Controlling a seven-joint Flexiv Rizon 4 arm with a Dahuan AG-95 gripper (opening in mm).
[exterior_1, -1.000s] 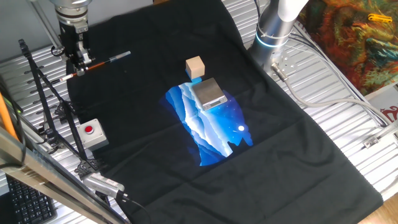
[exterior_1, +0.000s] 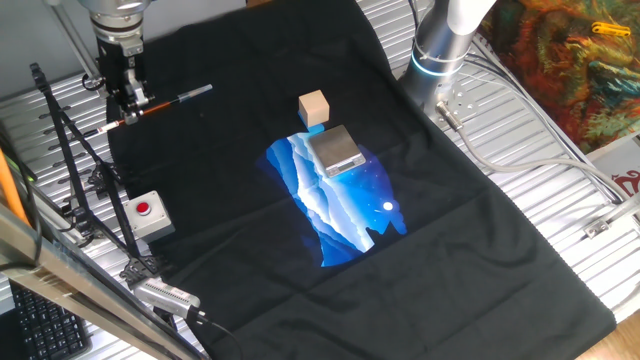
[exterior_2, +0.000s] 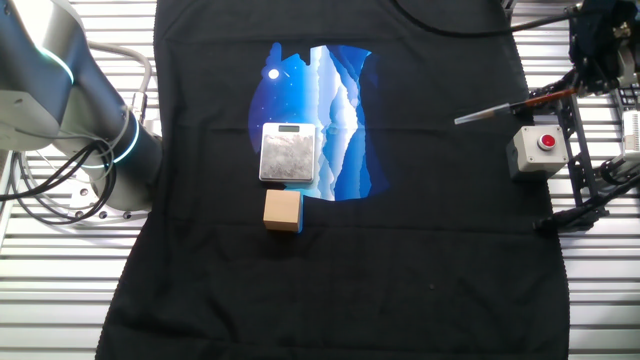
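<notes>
A long thin brush-like stick (exterior_1: 192, 94), brown in the middle with a pale grey end, is held crosswise by my gripper (exterior_1: 134, 115) at the upper left of exterior view 1. The fingers look shut around its brown part. In exterior view 2 the stick (exterior_2: 485, 114) reaches in from the right, while the gripper there is dark and partly cut off by the frame edge. A small grey scale (exterior_1: 337, 150) lies on a blue mountain picture (exterior_1: 325, 212). Beside it sits a light wooden block (exterior_1: 314, 107); the stick is well apart from both.
Black cloth (exterior_2: 430, 250) covers the table, with wide bare areas around the picture. A red-button box (exterior_1: 147, 214) stands near the gripper's side, close to a black frame (exterior_1: 85, 160). The arm's base (exterior_1: 433, 70) is on the opposite side.
The stick's pale end has shifted very slightly right and down in exterior view 1. The scale, block and picture have not moved.
</notes>
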